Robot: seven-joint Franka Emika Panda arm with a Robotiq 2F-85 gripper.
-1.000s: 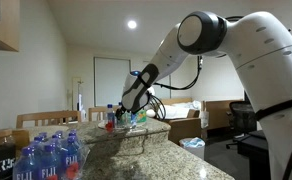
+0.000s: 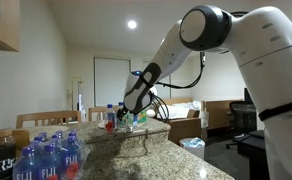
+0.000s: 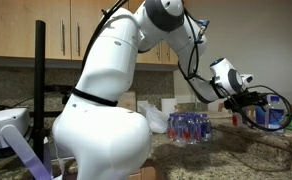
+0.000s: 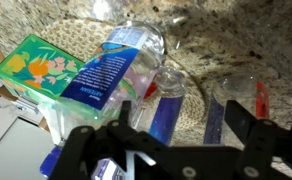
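Note:
My gripper stands open above the counter, its dark fingers apart on either side of the lower middle of the wrist view. Between and beyond them is a clear bottle with a blue label (image 4: pixel 166 115). To its left, a larger clear bottle with a blue "Artesian" label (image 4: pixel 104 72) shows beside the left finger. Close to the right finger is another clear bottle with a red part (image 4: pixel 261 97). Exterior view 2 has the gripper (image 3: pixel 254 98) near the bottles at the right; the exact contact is too small to tell.
A colourful carton (image 4: pixel 38 68) lies at the left of the wrist view. Several Fiji bottles (image 2: pixel 51 160) stand in the near left of exterior view 1, by a dark jar (image 2: pixel 2 155). The speckled counter (image 2: pixel 161 162) is clear at its near right.
The arm sits very slightly higher in exterior view 1 than before. The bottles there have not visibly moved.

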